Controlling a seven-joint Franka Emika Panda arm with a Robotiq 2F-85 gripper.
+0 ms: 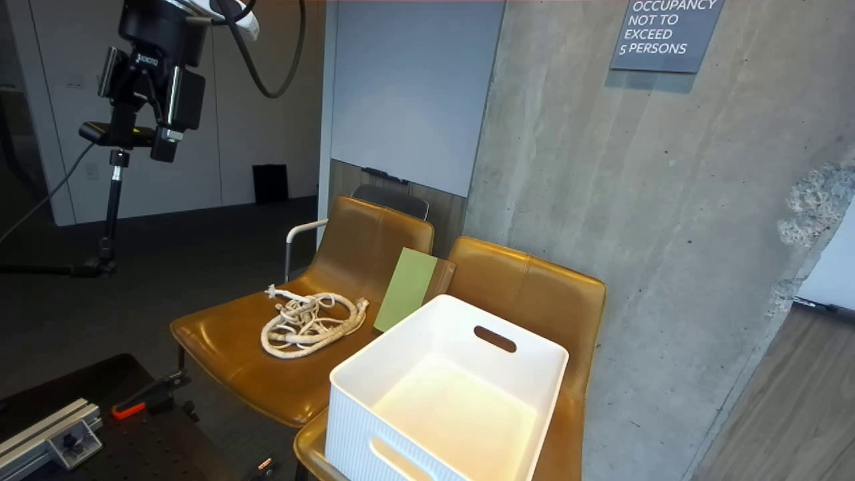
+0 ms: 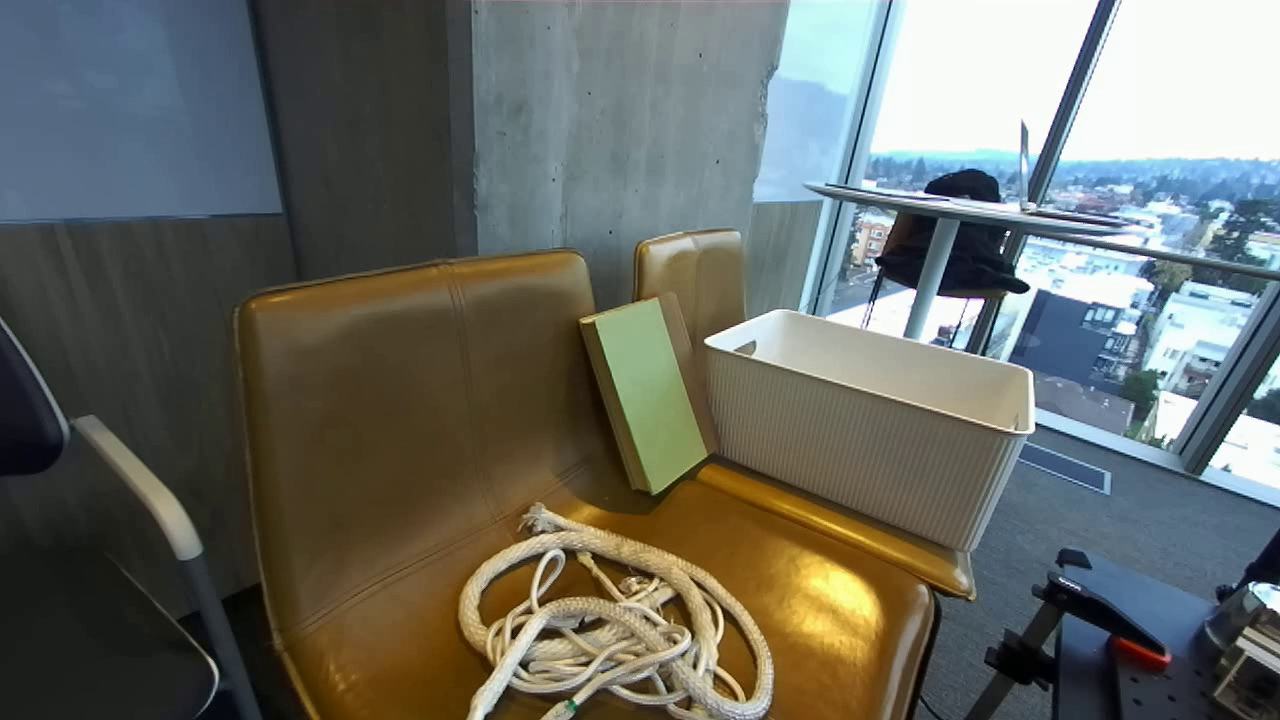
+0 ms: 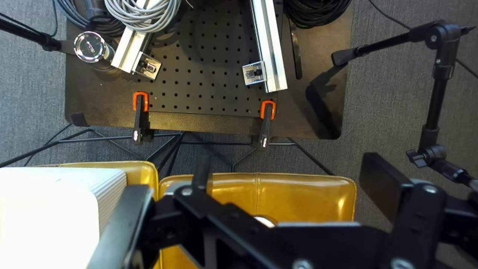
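My gripper [image 1: 149,100] hangs high at the upper left of the first exterior view, well above the chairs. In the wrist view its fingers [image 3: 384,184] stand wide apart, open, with nothing held. A tangled white rope [image 1: 276,337] lies loosely coiled on the seat of one tan chair [image 2: 396,396]. A green book or box [image 2: 651,390] leans upright by the backrest, between rope and bin. On the neighbouring chair rests a white ribbed bin [image 2: 858,438], empty as far as its inside shows. The gripper covers most of the rope chair in the wrist view.
A dark perforated table [image 3: 210,85] stands before the chairs, with metal rails [image 3: 270,45], orange-tipped clamps [image 3: 140,112] and coiled cables [image 3: 142,13]. A jointed black stand [image 3: 434,103] rises beside it. The concrete wall [image 1: 681,264] is behind the chairs.
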